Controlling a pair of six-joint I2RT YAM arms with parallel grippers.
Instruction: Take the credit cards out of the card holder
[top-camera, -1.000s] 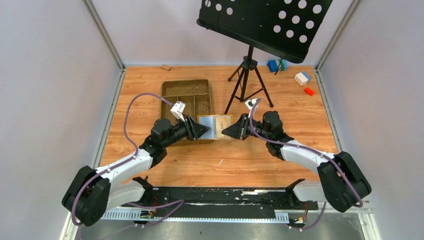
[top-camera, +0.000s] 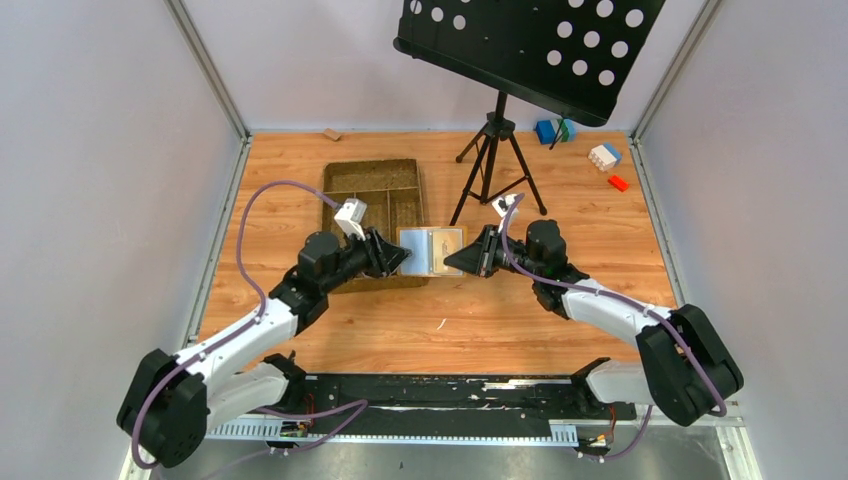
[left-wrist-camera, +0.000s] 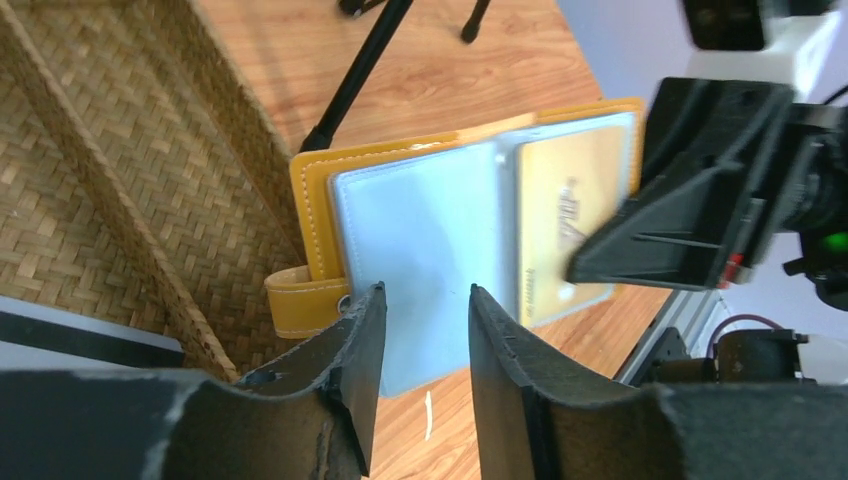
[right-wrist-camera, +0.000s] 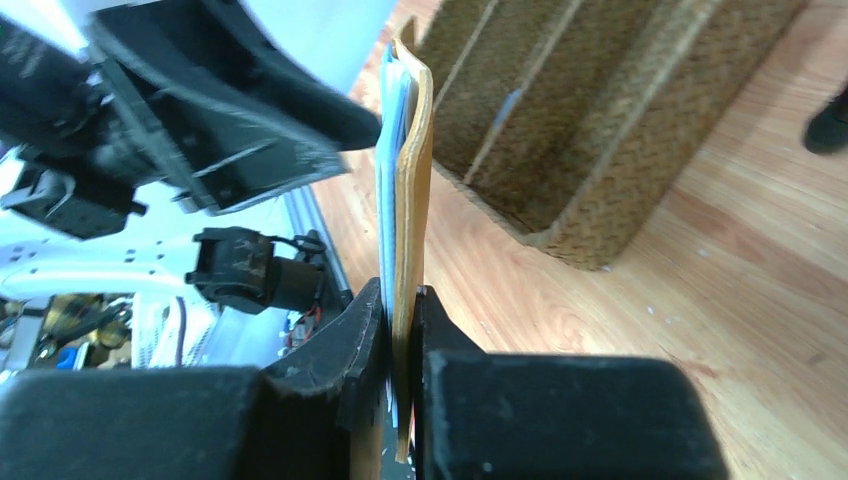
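The card holder (left-wrist-camera: 420, 220) hangs spread out above the table, yellow outside and pale blue inside. My right gripper is shut on its right half, where a beige card (left-wrist-camera: 556, 200) shows in the left wrist view. At the holder's left half, my left gripper has its fingers apart in front of the blue inner panel. I see nothing between those fingers except the panel behind them. A yellow strap (left-wrist-camera: 305, 300) with a snap sticks out at the holder's left edge. From the right wrist view, the holder appears edge-on.
A woven divided tray (top-camera: 340, 180) lies below and behind my left gripper. The black music stand (top-camera: 499, 122) rises at the back, its legs close behind the holder. Blocks (top-camera: 604, 157) lie at the back right. The table's front is mostly clear.
My left gripper has drawn back slightly to the left across the holder's blue half. The right gripper and the holder have barely shifted.
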